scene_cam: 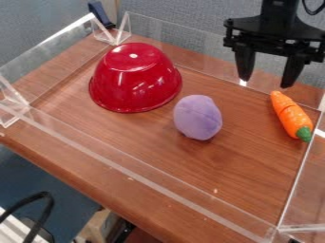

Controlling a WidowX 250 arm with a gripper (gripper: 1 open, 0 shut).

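My black gripper [267, 66] hangs at the top right, open, its two fingers apart with nothing seen between them. Below and to its right, an orange toy carrot [290, 114] with a green top lies on the wooden surface. A purple round object [199, 118] sits near the middle, and a red upturned bowl or dome [135, 76] rests at the upper left.
Clear plastic walls edge the wooden table [152, 180], along the back, left, front and right. The front half of the surface is bare. A black cable [45, 200] lies outside at the lower left.
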